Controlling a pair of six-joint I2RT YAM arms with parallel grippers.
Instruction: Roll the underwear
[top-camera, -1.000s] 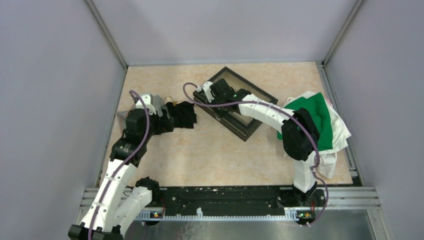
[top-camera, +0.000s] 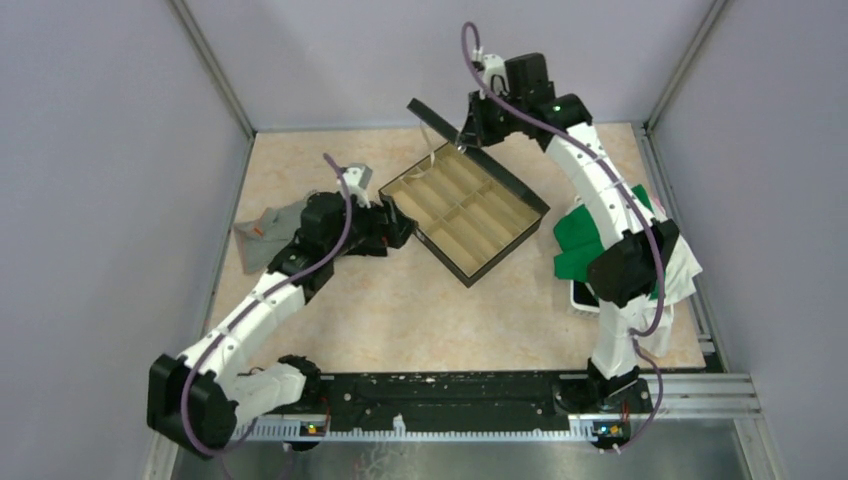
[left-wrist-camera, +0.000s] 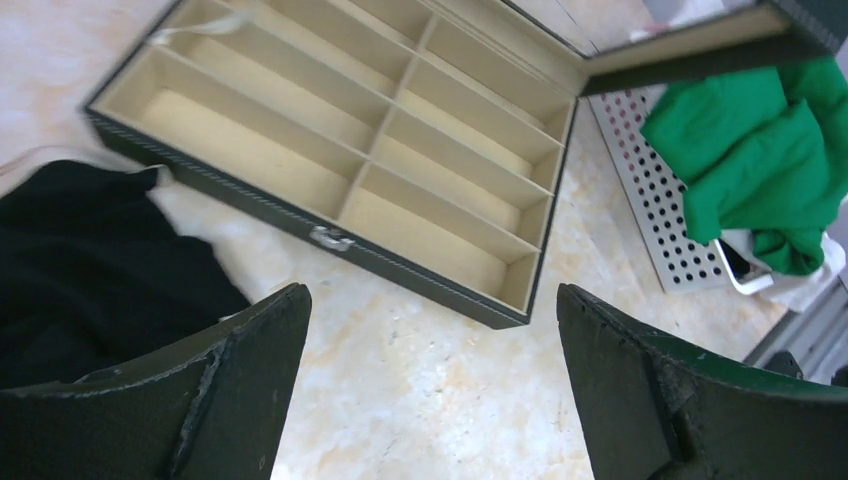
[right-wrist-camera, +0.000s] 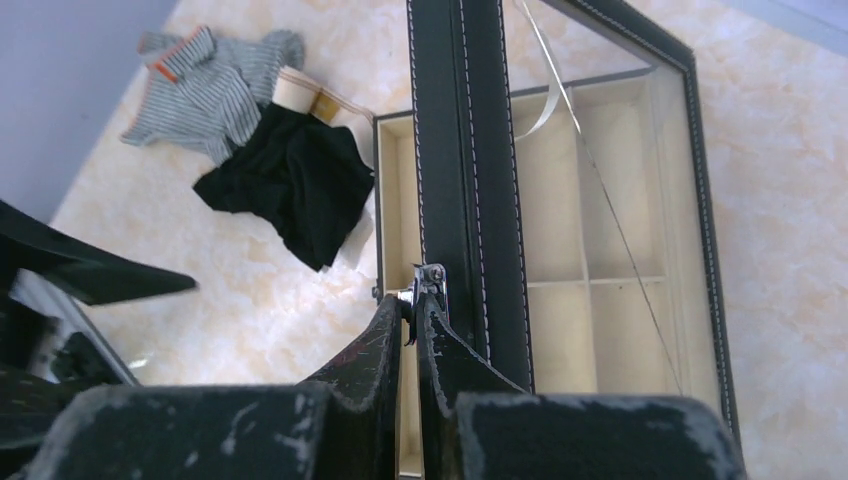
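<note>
A dark box (top-camera: 426, 233) with cream compartments stands mid-table, its lid (top-camera: 515, 185) raised. In the right wrist view my right gripper is shut at the lid's front edge, on the metal clasp. My left gripper (top-camera: 395, 225) is over the box's left front corner, open and empty, as the left wrist view (left-wrist-camera: 432, 310) shows. Black underwear (right-wrist-camera: 285, 180) with a beige waistband lies left of the box, beside grey striped underwear (right-wrist-camera: 215, 90).
At the right a white perforated basket (left-wrist-camera: 650, 200) holds green cloth (left-wrist-camera: 750, 150) and white cloths, partly under my right arm. The table in front of the box is clear.
My right gripper has risen toward the back with the lid, opening the box. My left arm has moved right, toward the box.
</note>
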